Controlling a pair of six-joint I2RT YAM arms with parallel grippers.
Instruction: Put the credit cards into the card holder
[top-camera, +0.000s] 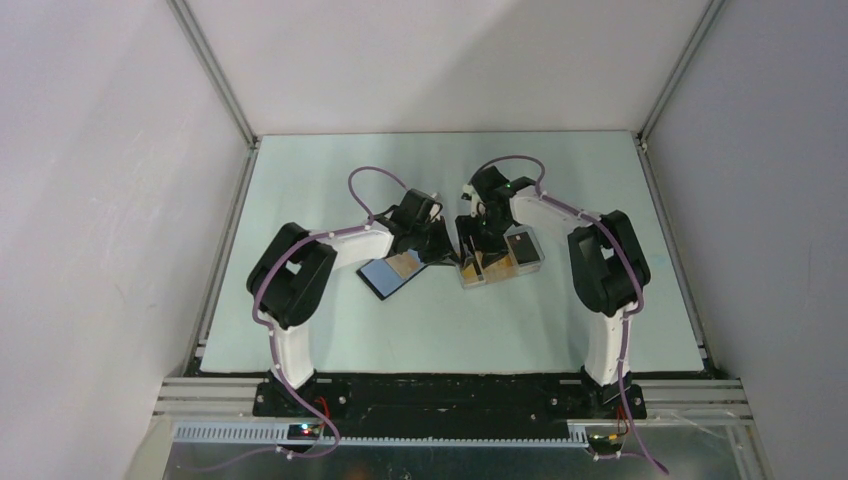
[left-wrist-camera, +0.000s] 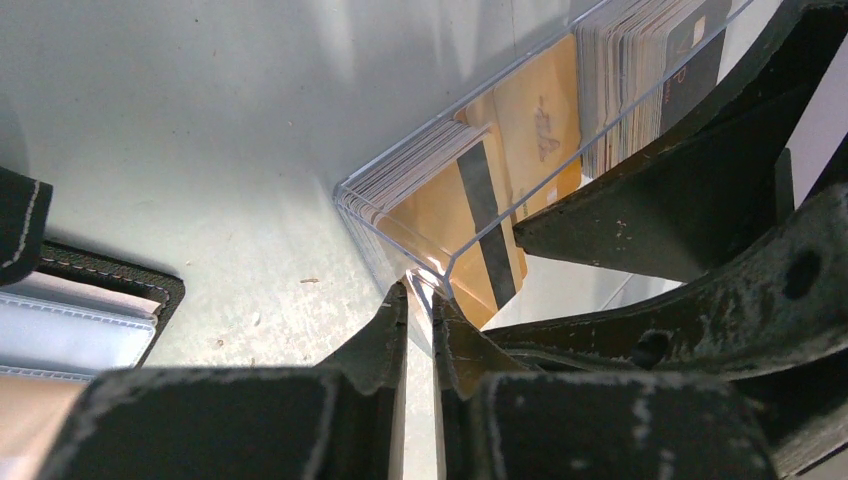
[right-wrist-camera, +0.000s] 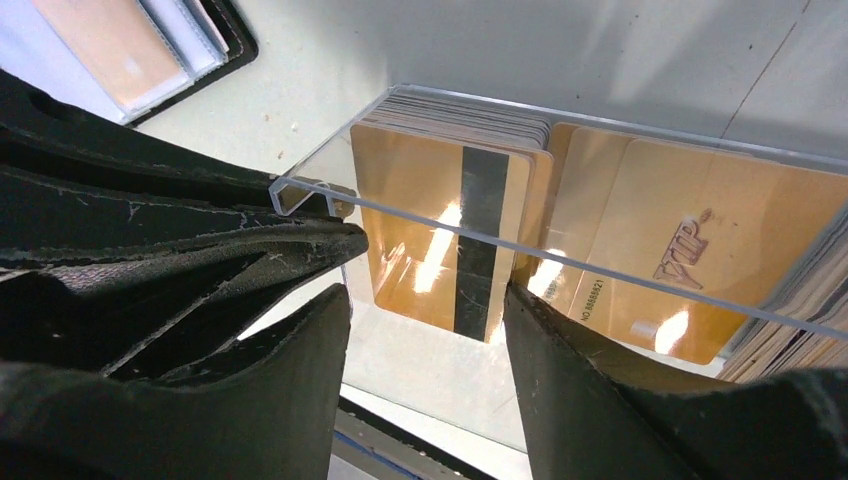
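Observation:
A clear box (left-wrist-camera: 345, 192) holds gold credit cards (right-wrist-camera: 415, 230) in its near compartment, the front one with a black stripe. My left gripper is shut on the box's corner wall. Over the gold cards stands my right gripper, open; the stack shows between its fingers, and one fingertip is close to the front card's striped end. Whether it touches the card, I cannot tell. The black card holder (top-camera: 379, 277) lies open to the left of the box, its clear pockets partly hidden under the left arm in the top view.
Further along the box, another gold card (right-wrist-camera: 640, 220) with a printed logo leans beside more stacked cards (left-wrist-camera: 625, 70), with a dark one at the end. Both grippers are close together at the box. The front of the table (top-camera: 460, 340) is clear.

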